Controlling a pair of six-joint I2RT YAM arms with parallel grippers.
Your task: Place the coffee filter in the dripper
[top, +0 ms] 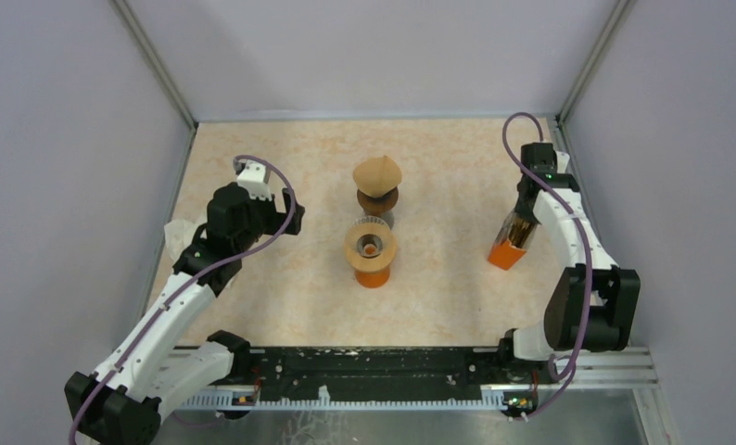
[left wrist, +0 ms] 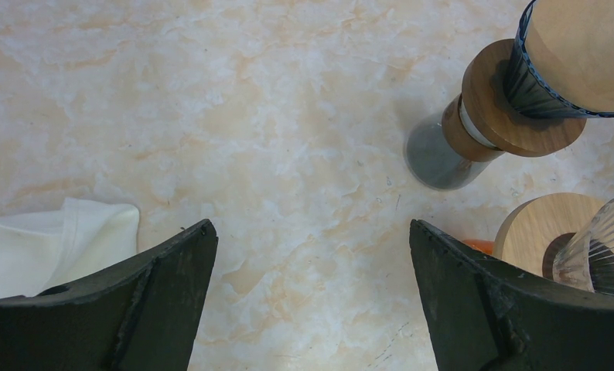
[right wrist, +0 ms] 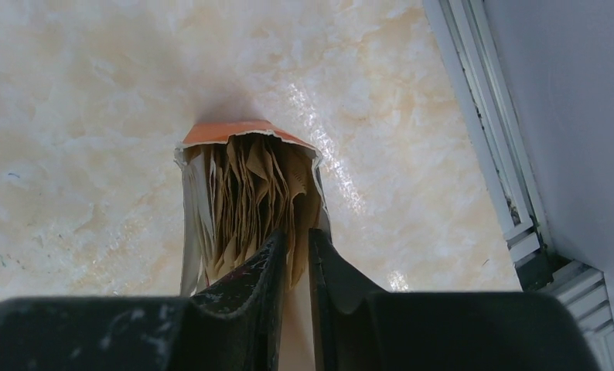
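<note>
Brown paper filters (right wrist: 246, 182) stand packed upright in an open-topped orange box (right wrist: 230, 133) in the right wrist view. My right gripper is over the near end of that box, its fingers part open with a narrow gap. A filter's brown edge shows in the gap; no grip on it is visible. At mid-table is a clear ribbed dripper (top: 369, 243) in a wooden collar with an orange base. Behind it, a dark dripper (left wrist: 530, 97) on a wooden collar holds a brown filter (top: 377, 175). My left gripper is wide open and empty.
A white cloth (left wrist: 95, 239) lies at the table's left side, beside the left arm. Bare tabletop (top: 448, 204) separates the drippers from the filter box. Close on the right runs a metal frame rail (right wrist: 493, 116) along the wall.
</note>
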